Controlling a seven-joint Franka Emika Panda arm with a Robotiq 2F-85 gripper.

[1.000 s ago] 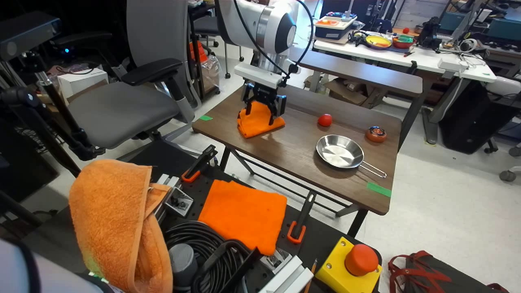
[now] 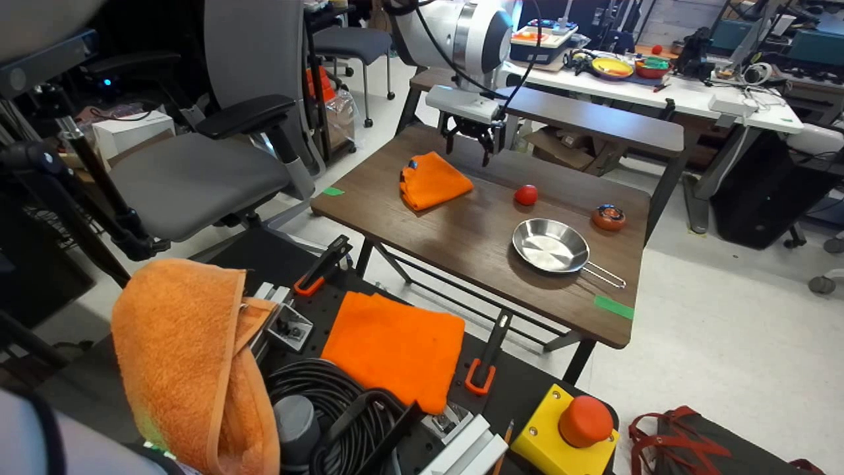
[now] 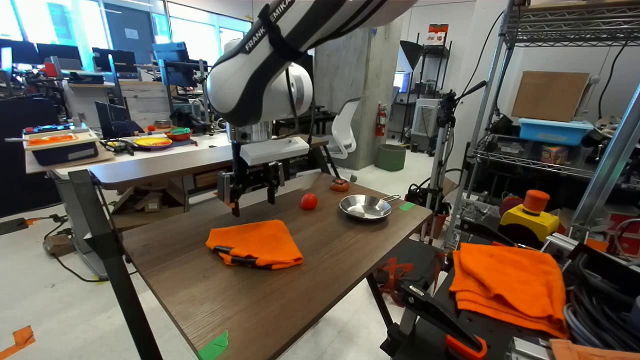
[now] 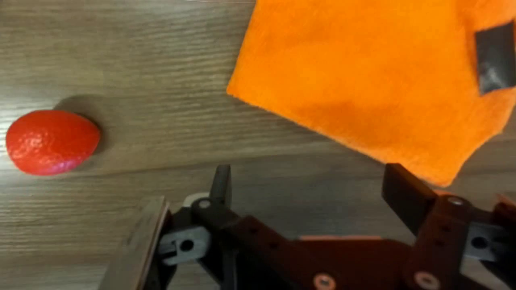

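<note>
My gripper (image 2: 467, 157) hangs above the rear of the brown table, its fingers wide apart. In the wrist view nothing lies between the fingertips of the open gripper. A folded orange cloth (image 2: 433, 181) with dark patches along one edge rests on the tabletop. The cloth (image 3: 258, 243) lies in front of and below my gripper (image 3: 253, 207) in exterior view 2. A red, rounded object (image 4: 52, 141) sits on the bare wood, apart from the cloth. Beyond it are a steel pan (image 2: 551, 246) with a wire handle and a small orange-brown bowl (image 2: 608, 218).
A raised shelf (image 2: 589, 119) runs along the table's back. Green tape (image 2: 613, 307) marks the front right corner. Bare tabletop surrounds the cloth. A separate bench carries another orange cloth (image 2: 395, 348) and a yellow box with a red button (image 2: 585, 421).
My gripper has gone from over the cloth toward the back right and now stands clear of it. The cloth has shifted slightly right and back, its shape altered. Pan and red object have stayed put.
</note>
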